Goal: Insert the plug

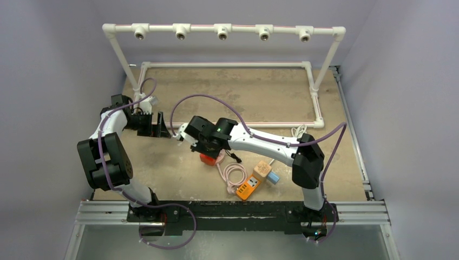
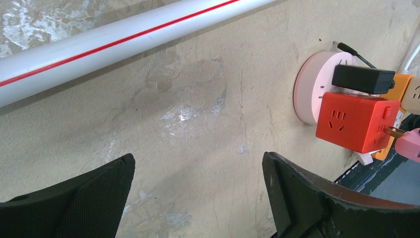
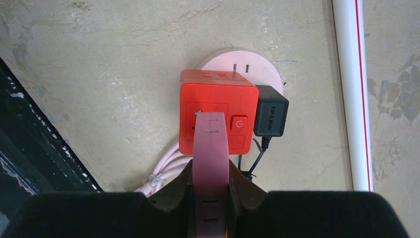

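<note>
A red socket cube (image 3: 198, 91) stands on a pink round power strip (image 3: 260, 69), beside a black TP-LINK adapter (image 3: 270, 114). My right gripper is shut on a pink plug (image 3: 210, 144), held against the face of the cube. In the left wrist view metal prongs of the pink plug (image 2: 411, 145) show at the red cube's (image 2: 349, 124) side face; whether they are inside the slots I cannot tell. My left gripper (image 1: 161, 125) stands open at the left, nothing between its fingers.
An orange strip (image 1: 246, 188), a beige socket cube (image 1: 262, 169), a blue block (image 1: 273, 177) and coiled cables lie at the front right. A white pipe frame (image 1: 276, 125) crosses behind. The left front floor is clear.
</note>
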